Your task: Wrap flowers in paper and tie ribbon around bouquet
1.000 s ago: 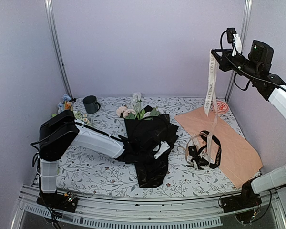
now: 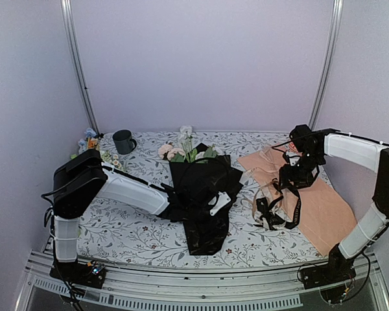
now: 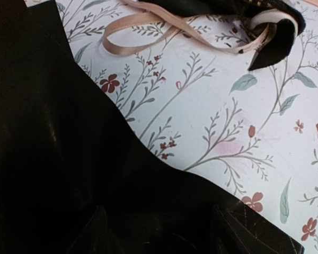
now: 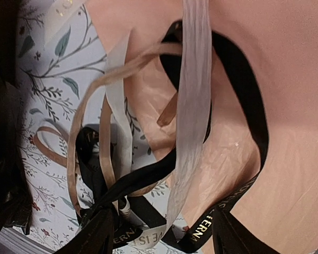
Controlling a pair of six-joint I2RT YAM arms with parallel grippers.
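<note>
The bouquet lies in black wrapping [image 2: 204, 236], its pale flowers [image 2: 175, 153] showing at the far end. My left gripper [image 2: 211, 215] rests over the wrapping; in the left wrist view its dark fingers [image 3: 222, 225] stand apart, though black paper makes them hard to make out. Above the ribbon pile, my right gripper has its fingers apart. A white ribbon [image 4: 193, 95] runs down the right wrist view toward the gap, among a black lettered ribbon [image 4: 249, 100] and a beige ribbon [image 4: 77, 137]. Nothing is visibly pinched there.
Pink paper [image 2: 327, 217] spreads under the right arm. A dark mug [image 2: 124, 142] stands at the back left, beside more flowers [image 2: 89, 141]. Floral tabletop [image 2: 129, 236] is bare at front left.
My right gripper has come down from high at the back right to the ribbon pile. The white ribbon that hung from it now lies lower. The left arm stays put.
</note>
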